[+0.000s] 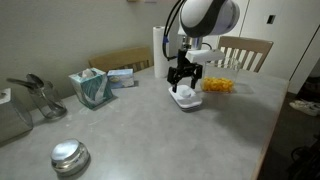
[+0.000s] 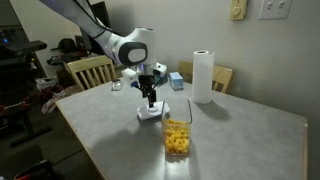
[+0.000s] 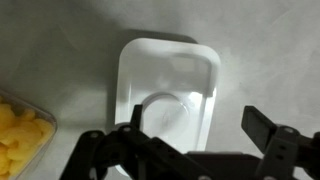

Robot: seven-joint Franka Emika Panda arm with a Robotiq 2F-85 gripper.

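A white rectangular dish point(image 3: 185, 65) lies on the grey table, with a round, pale, lid-like thing point(image 3: 167, 120) at its near end in the wrist view. My gripper is open just above, its black fingers apart to either side of the dish. No object shows held between them. In exterior view 1 the gripper point(image 1: 184, 80) hangs over the dish point(image 1: 186, 97) and partly covers it. From exterior view 2, the dish point(image 2: 150, 110) is seen below the fingers.
Beside the dish stands a clear container of yellow pieces point(image 2: 177, 137). A paper towel roll point(image 2: 203, 77) rises behind. A green-and-white carton point(image 1: 92, 88), a metal bowl point(image 1: 70, 157) and a utensil holder point(image 1: 47, 101) stand farther off. The table's front middle is bare.
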